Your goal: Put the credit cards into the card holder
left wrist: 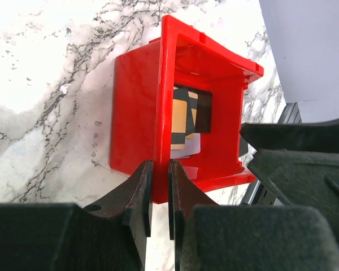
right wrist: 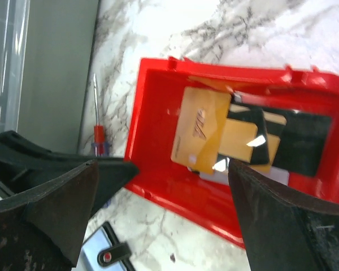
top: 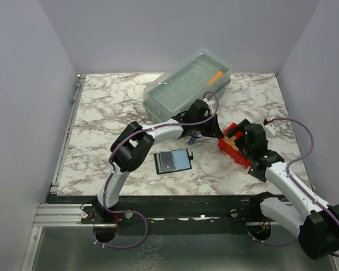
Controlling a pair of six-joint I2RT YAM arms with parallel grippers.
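Several cards lie inside a red box (right wrist: 158, 118): a gold card (right wrist: 200, 127), a black-and-gold card (right wrist: 260, 132), a dark card (right wrist: 308, 141) and part of a white card (right wrist: 278, 175). My left gripper is shut on the box's rim, whose red edge fills the gap between its fingers. Over the cards, my right gripper stands open, with nothing held between its fingers. The black card holder (top: 173, 161) lies open on the table, to the left of the box. In the top view my right arm hides much of the box.
Behind the left arm stands a large translucent bin (top: 186, 84). A screwdriver (right wrist: 99, 135) lies between the bin and the red box. Marble surface is free at the left and around the card holder.
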